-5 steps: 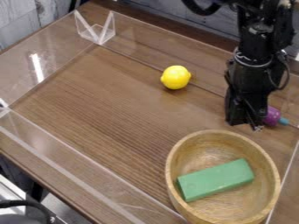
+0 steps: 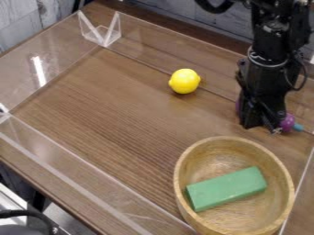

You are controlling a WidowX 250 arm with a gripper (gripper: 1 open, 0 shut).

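Note:
The black gripper (image 2: 255,123) is low over the right side of the wooden table, shut, with its fingertips close to a purple object (image 2: 287,122) with a thin teal tip, which it partly hides. Whether it touches that object I cannot tell. Below it, a round wooden bowl (image 2: 194,165) holds a green block (image 2: 227,187). A yellow lemon-like object (image 2: 185,81) lies left of the gripper.
A clear plastic holder (image 2: 101,27) stands at the back left. The middle and left of the table (image 2: 98,119) are bare. A black cable curves at the lower left corner.
The gripper has shifted slightly, and less of the purple object shows to its right now. The bowl, green block and yellow object are unmoved.

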